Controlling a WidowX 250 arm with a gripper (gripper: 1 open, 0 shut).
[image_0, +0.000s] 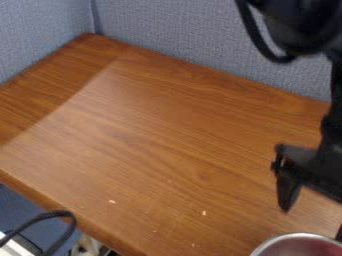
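My black gripper (297, 180) is at the right edge of the view, blurred and partly cut off, above the wooden table (134, 130) and just over a pink-lined bowl (291, 246) with a pale rim. The bowl sits at the bottom right, mostly out of frame. Whether the fingers are open or shut I cannot tell, and nothing held is visible.
Most of the table is bare, with a few small pale specks. Grey padded walls (214, 45) border the back and left. Black cables (40, 220) and a white object lie off the table's lower-left edge.
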